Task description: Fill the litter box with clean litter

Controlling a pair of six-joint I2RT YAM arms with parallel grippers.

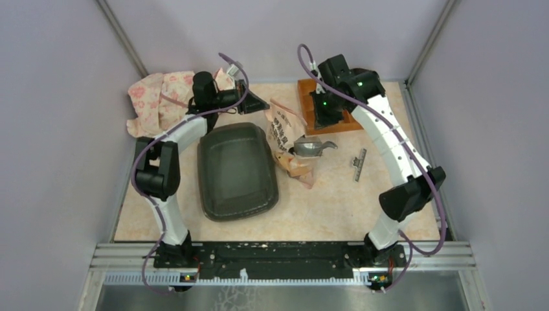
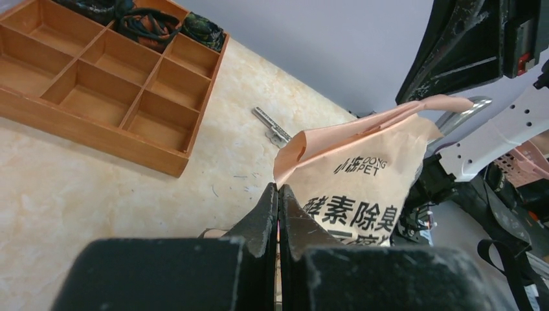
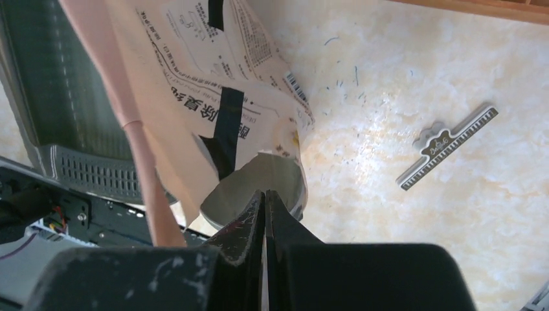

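The dark green litter box stands left of centre, its floor bare. Against its right side is the pinkish paper litter bag, tilted and creased, with black print. At the bag's upper corner my left gripper is shut; in the left wrist view, the paper edge meets its fingertips. A grey metal scoop rests with its bowl in the bag's mouth and its handle sticking out to the right. Above the scoop, apart from it, my right gripper is shut with nothing between its fingers. The bag's contents are hidden.
Behind the right arm sits a wooden divided tray with dark items. A grey clip lies at the right. Pink patterned cloth is bunched at the back left. The front right tabletop is clear.
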